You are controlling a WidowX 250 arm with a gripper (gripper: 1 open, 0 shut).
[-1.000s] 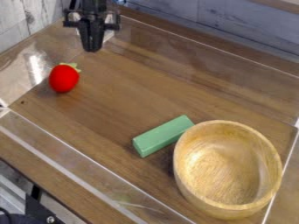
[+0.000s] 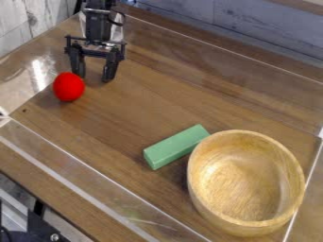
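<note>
My gripper [image 2: 93, 62] hangs low at the upper left of the table, open, its dark fingers apart just behind a red tomato-like object [image 2: 70, 87]. Whether anything green of that object lies under the fingers is hard to tell. A green block [image 2: 176, 146] lies toward the front right, and a large pale wooden bowl [image 2: 245, 219] fills the lower right corner.
The brown table top [image 2: 190, 85] is clear across its middle and back. Walls stand along the back and left, and a pale edge runs along the front left.
My gripper has come down and slightly forward, closer to the red object. The red object, block and bowl have stayed in place.
</note>
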